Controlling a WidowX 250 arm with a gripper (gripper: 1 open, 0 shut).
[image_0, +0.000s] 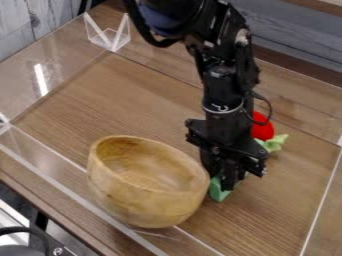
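Note:
My black gripper (222, 172) reaches down just right of a large wooden bowl (144, 178), low over the table. A small green object (219, 190) sits at its fingertips beside the bowl's right side; the gripper appears shut on it, partly hiding it. Behind the gripper, to the right, are a red object (262, 127) and a pale green leafy piece (273, 143), both partly hidden by the arm.
The wooden table (94, 100) is clear at the left and at the front right. A clear plastic piece (107, 32) stands at the far upper left. A black cable lies at the bottom left corner.

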